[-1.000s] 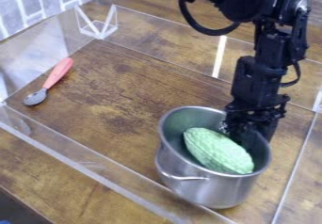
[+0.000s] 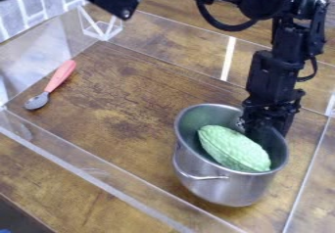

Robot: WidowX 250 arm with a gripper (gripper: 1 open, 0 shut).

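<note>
A steel pot [image 2: 210,178] with a wire handle stands at the lower right. A pale green bumpy vegetable, like a bitter melon [image 2: 233,151], lies inside it on a slant. My black gripper [image 2: 262,127] reaches down from above to the pot's back right, its lower part at the rim and partly inside. Its fingertips are hidden or too dark to make out, so I cannot see what is between them.
A spoon with a pink handle [image 2: 59,78] lies at the left on the wooden table [image 2: 118,129]. Clear panels line the edges. The middle and left of the table are mostly free.
The pot, with the vegetable in it, and my gripper have moved right and upward in the view since about a second ago.
</note>
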